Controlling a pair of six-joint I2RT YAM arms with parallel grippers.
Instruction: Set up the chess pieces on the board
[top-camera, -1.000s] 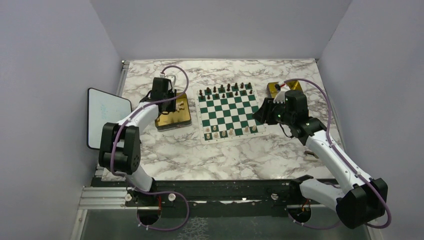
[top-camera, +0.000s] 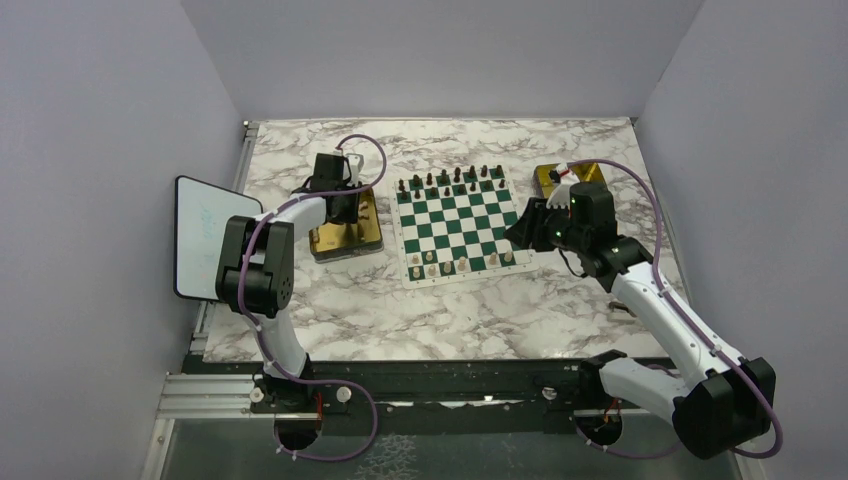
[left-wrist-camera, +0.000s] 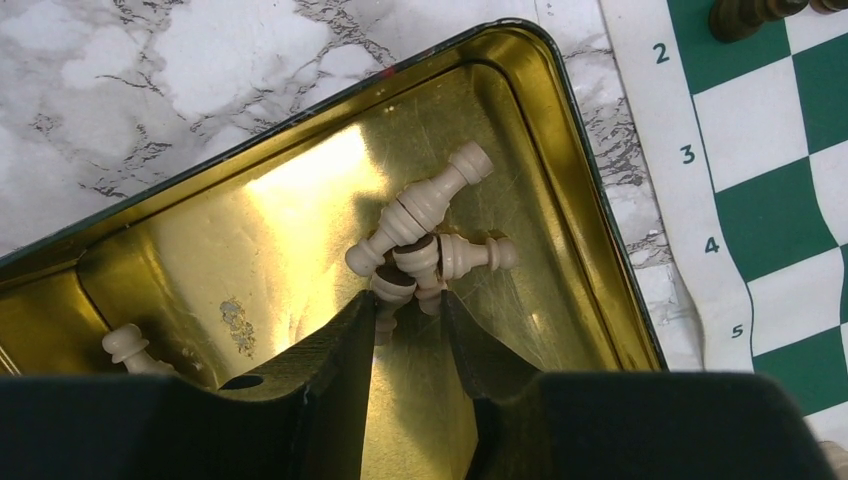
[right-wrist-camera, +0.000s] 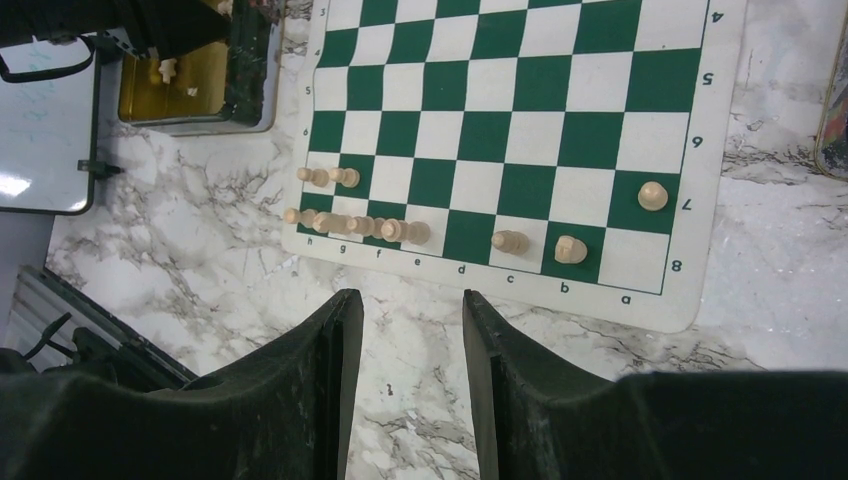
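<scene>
My left gripper is over the gold tray (top-camera: 345, 250), its fingers apart. In the left wrist view, several white pieces lie heaped in the tray, some showing between and just beyond the fingertips; whether the fingers touch any cannot be told. A long white piece (left-wrist-camera: 415, 208) tops the heap, and a white pawn (left-wrist-camera: 135, 346) lies apart at lower left. The chessboard (top-camera: 459, 225) carries dark pieces along its far side. In the right wrist view, white pieces such as a pawn (right-wrist-camera: 652, 196) stand near its other edge. My right gripper is open and empty.
A second gold tray (top-camera: 545, 176) sits behind the right arm, at the board's right. A whiteboard (top-camera: 215, 238) lies on the left side. Bare marble table (top-camera: 440, 325) stretches in front of the board.
My left arm has shifted slightly to the right over the tray, bringing its gripper nearer the pieces there. The right arm and the pieces on the board stay where they were.
</scene>
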